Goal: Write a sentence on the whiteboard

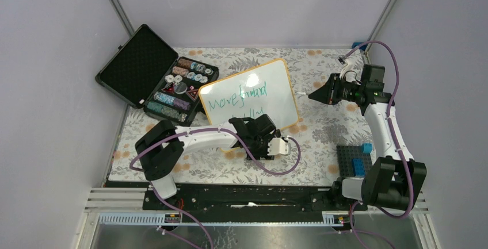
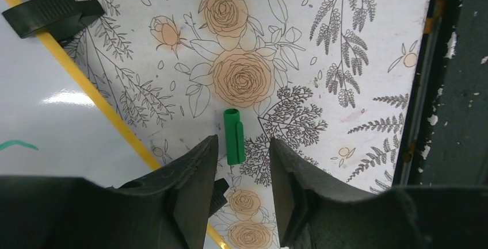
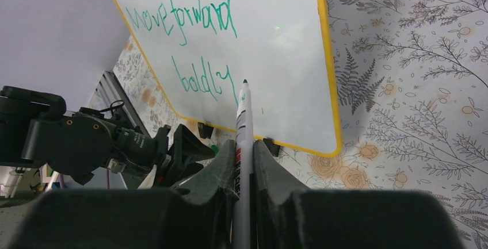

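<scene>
The whiteboard [image 1: 275, 98] has a yellow edge and stands slanted, bearing green handwriting: "Move forward" above and "boldly" [image 3: 204, 79] below. A white marker [image 3: 244, 145] with its dark tip bare is clamped in my right gripper, which in the top view hangs to the right of the board. The green marker cap [image 2: 234, 140] lies on the patterned table by the board's lower edge. Over it hovers my left gripper, part open, its fingers on either side of the cap in view and nothing gripped. In the top view the left arm hides the cap and the board's lower part.
An open black case [image 1: 183, 89] with chips stands at the back left. A dark grey baseplate [image 1: 347, 161] with blue pieces lies at the right. Black clips [image 2: 54, 13] support the board's lower edge. Table to the board's right is largely clear.
</scene>
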